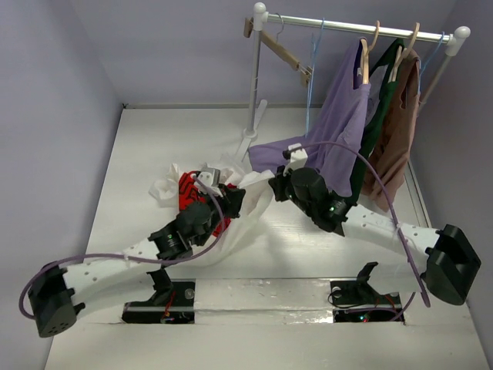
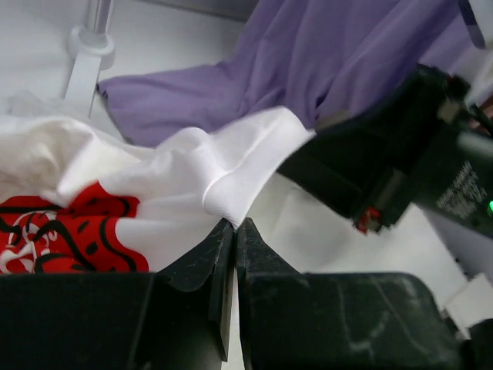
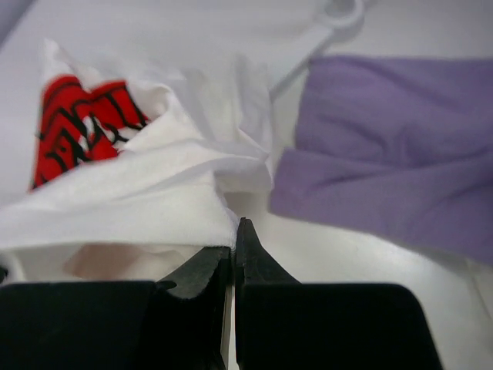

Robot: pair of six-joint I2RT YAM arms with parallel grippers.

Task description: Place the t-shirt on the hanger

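A white t-shirt with a red and black print lies crumpled on the white table, centre-left. My right gripper is shut on its white cloth, pulling a fold out to the right. My left gripper is shut over the print area, its tips just under that lifted white fold; whether any cloth is between them is unclear. An empty wooden hanger hangs at the left end of the rack.
The clothes rack holds a purple shirt, whose hem rests on the table beside the white cloth, plus green and brown garments on the right. The table's left side is clear.
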